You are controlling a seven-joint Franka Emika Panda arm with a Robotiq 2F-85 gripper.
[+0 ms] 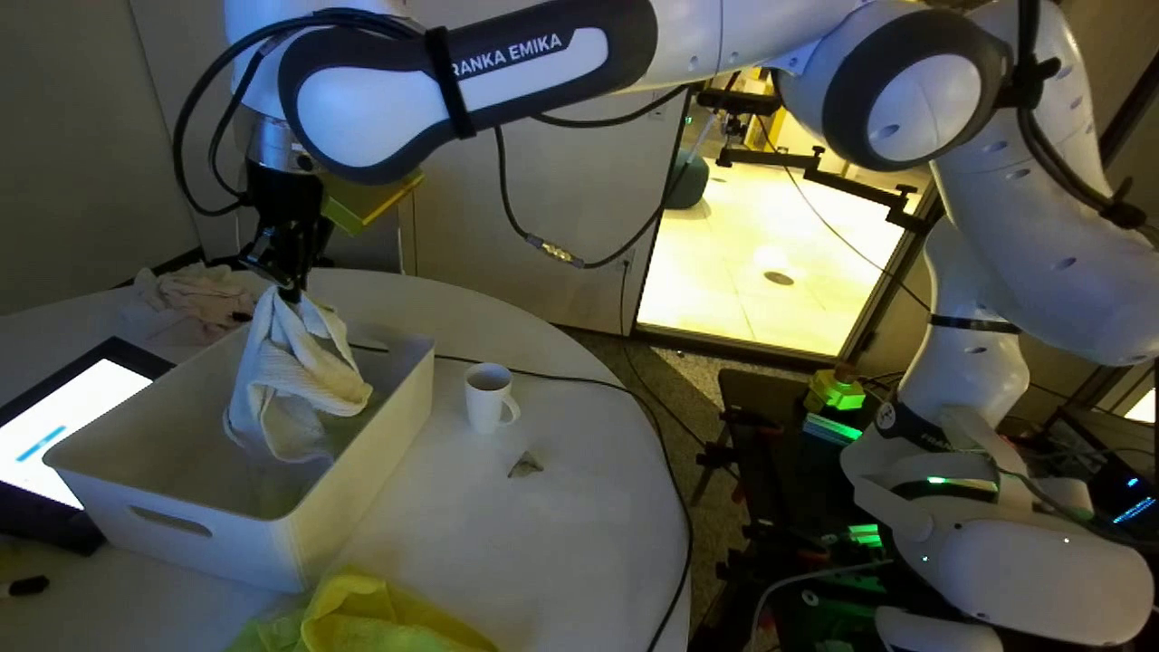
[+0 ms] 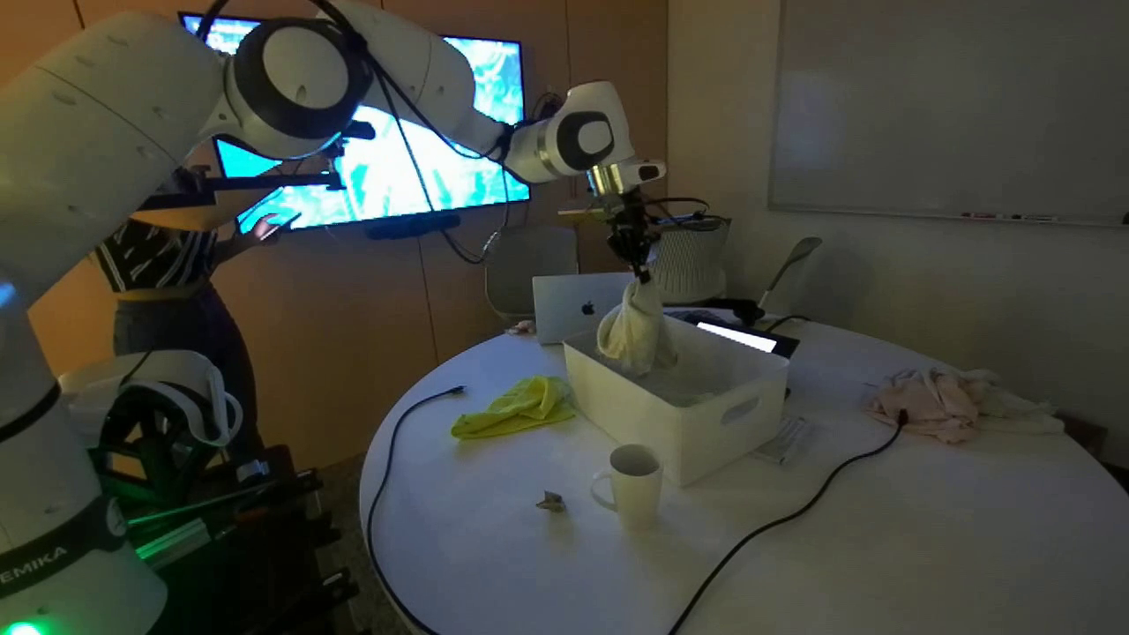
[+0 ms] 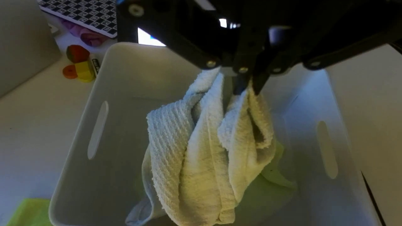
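Note:
My gripper (image 1: 291,292) is shut on the top of a white towel (image 1: 291,375), which hangs in loose folds. Below it stands a white plastic bin (image 1: 359,478) with handle slots. In exterior view 1 the towel's lower part is down inside the bin walls. The wrist view has the towel (image 3: 203,150) bunched beneath the dark fingers (image 3: 241,84), over the bin floor. Part of a pale green cloth (image 3: 271,188) shows in the bin behind the towel. Whether the towel touches the floor I cannot tell.
Close to the bin stand a white mug (image 2: 637,487) and a small crumpled scrap (image 2: 551,502). A yellow cloth (image 2: 519,408) lies outside the bin, and pinkish cloths (image 2: 931,402) lie farther off. A black cable (image 2: 783,519) crosses the table; a laptop (image 2: 571,305) stands behind the bin.

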